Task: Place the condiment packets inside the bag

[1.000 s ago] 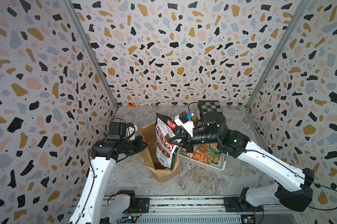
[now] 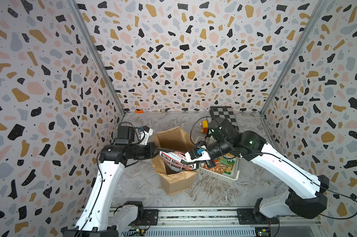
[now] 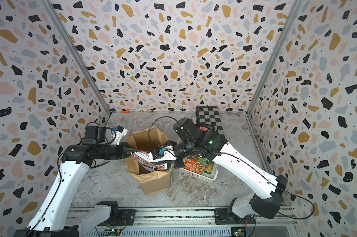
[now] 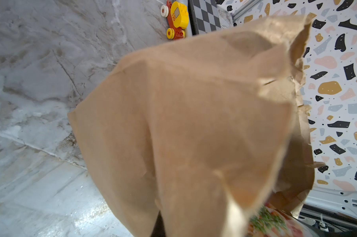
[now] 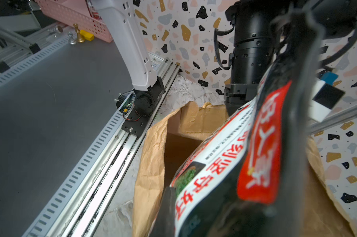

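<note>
The brown paper bag [image 2: 178, 183] stands on the table with its mouth open upward. My left gripper [image 2: 155, 150] is shut at the bag's left rim; in the left wrist view the bag's paper [image 4: 210, 118] fills the middle and only one dark fingertip [image 4: 159, 227] shows. A black-and-white condiment packet [image 2: 175, 158] with red lettering lies tilted across the bag's mouth, partly inside it. My right gripper [image 2: 198, 156] is shut on this packet's upper end. In the right wrist view, the packet [image 5: 222, 173] leans down into the bag's opening [image 5: 178, 158].
Beside the bag on the right, a white basket [image 2: 220, 176] holds more packets, such as an orange-and-green one [image 2: 222, 165]. A checkered board [image 2: 222, 111] and a yellow toy [image 2: 204, 125] are behind. The front left of the table is clear.
The packet stood nearly upright over the bag and now lies flatter across its mouth. My right gripper has turned and come lower; the left gripper and bag have shifted slightly right.
</note>
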